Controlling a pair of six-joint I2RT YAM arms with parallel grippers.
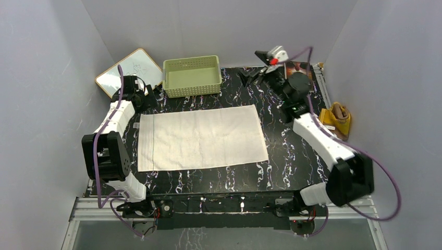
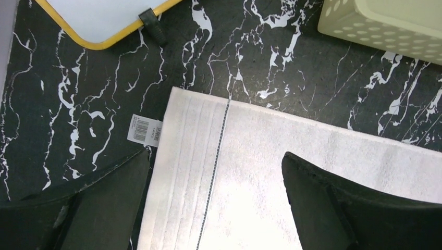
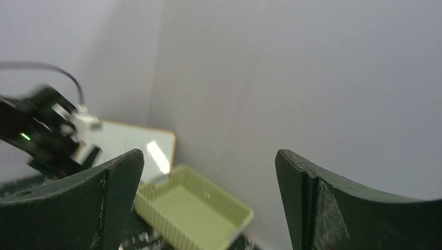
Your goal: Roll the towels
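A white towel [image 1: 203, 138] lies spread flat across the middle of the dark marbled table, a barcode tag [image 2: 140, 128] poking out from its left edge. My left gripper [image 1: 143, 99] hangs open over the towel's back left corner, fingers apart and empty, as the left wrist view shows. My right gripper [image 1: 253, 67] is raised toward the back right, beyond the towel, blurred in the top view; in the right wrist view its fingers stand open with nothing between them.
A green basket [image 1: 192, 75] and a whiteboard [image 1: 117, 78] stand at the back. A book [image 1: 302, 67] lies back right, partly covered by my right arm. A yellow bag [image 1: 336, 122] sits at the right edge.
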